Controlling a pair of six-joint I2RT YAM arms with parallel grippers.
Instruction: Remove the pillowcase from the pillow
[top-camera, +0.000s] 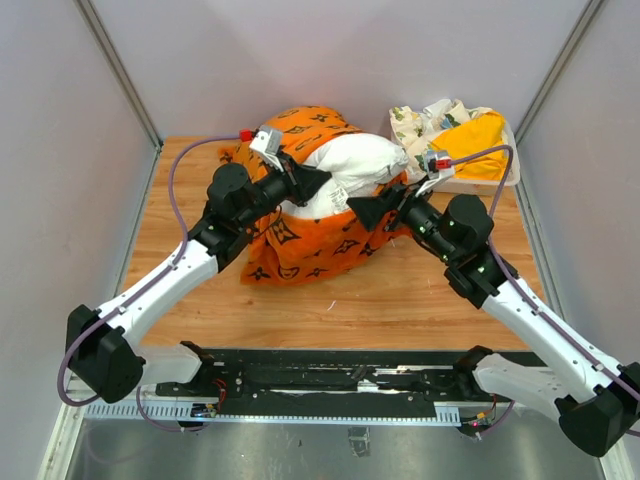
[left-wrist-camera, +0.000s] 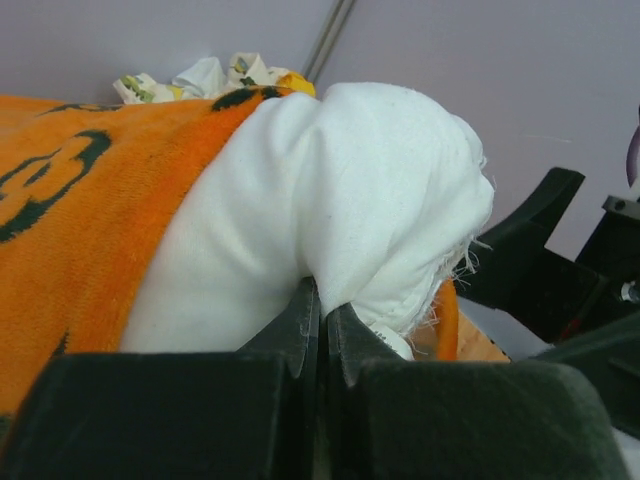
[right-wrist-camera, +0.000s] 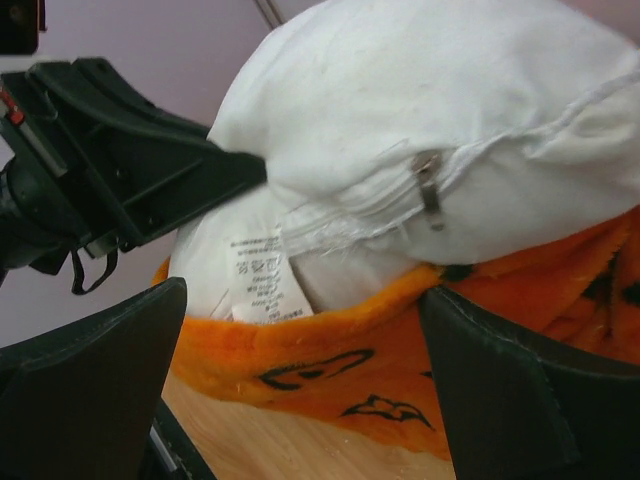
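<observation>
The white pillow (top-camera: 355, 163) bulges from the mouth of the orange pillowcase (top-camera: 310, 250), which has dark printed shapes and still wraps its far, left and near sides. My left gripper (top-camera: 326, 178) is shut on the pillow's white fabric; folds gather at its fingertips (left-wrist-camera: 305, 325) in the left wrist view. My right gripper (top-camera: 358, 207) stands open over the near rim of the pillowcase. In the right wrist view, its fingers (right-wrist-camera: 90, 380) are spread, with the orange rim crossing between them. A zipper (right-wrist-camera: 428, 185) and a printed label (right-wrist-camera: 265, 280) show on the pillow.
A white bin (top-camera: 465, 186) of folded cloths, one of them yellow (top-camera: 472, 138), stands at the back right. The wooden table (top-camera: 380, 310) is bare in front and to the right. Both grippers are close together over the pillow.
</observation>
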